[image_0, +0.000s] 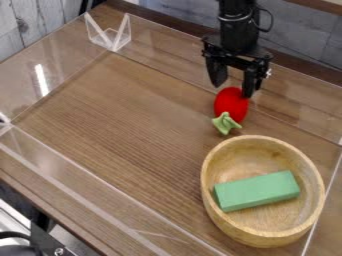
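Observation:
A black robot arm reaches in from the top of the view, its gripper (235, 70) hanging just above and behind a red object (231, 103) with a green top, which lies on the wooden table. Whether the gripper's fingers are open or shut is hard to tell at this size. A tan bowl (218, 172) at the lower right holds a green rectangular block (255, 190).
The left and middle of the table (94, 120) are bare. A small white wire-like object (112, 35) stands near the back left edge. Dark cables show at the bottom left corner.

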